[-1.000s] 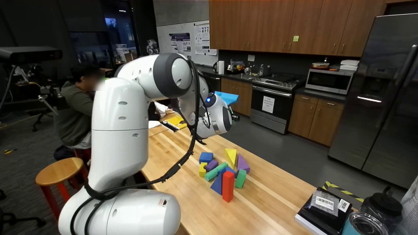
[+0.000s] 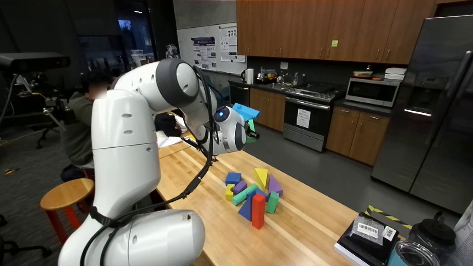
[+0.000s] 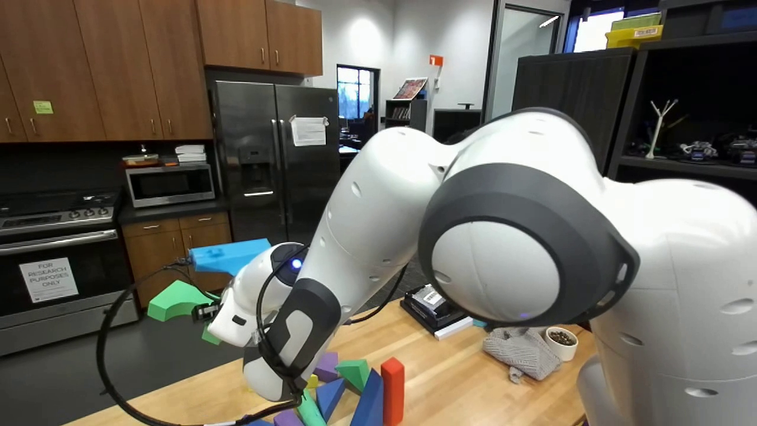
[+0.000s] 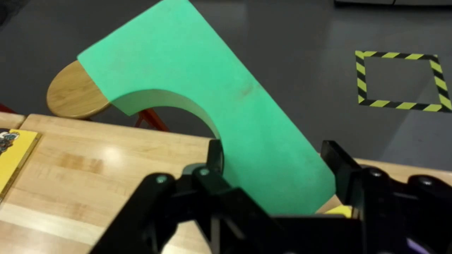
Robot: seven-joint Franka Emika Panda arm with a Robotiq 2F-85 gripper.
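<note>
A green arch-shaped block (image 4: 178,63) fills the middle of the wrist view, with my gripper shut on one leg of it. One finger (image 4: 215,154) lies inside the curved cut-out, the other against the outer flat side. Exterior view 2 shows the same green arch (image 3: 175,299) raised well above table height at the far left. From exterior view 1, only parts of the green block (image 2: 251,129) show beyond the wrist; the fingertips are mostly hidden there.
Several blocks crowd together on the wooden table (image 2: 306,226), among them an upright red block (image 2: 258,211), a blue triangle (image 2: 247,207) and a green cylinder (image 2: 244,194). A black box (image 2: 367,235) lies near the right end. Bare tabletop surrounds the cluster.
The arm has swung to the left in exterior view 1, and the green block now shows past the wrist. The blocks on the table have stayed put.
</note>
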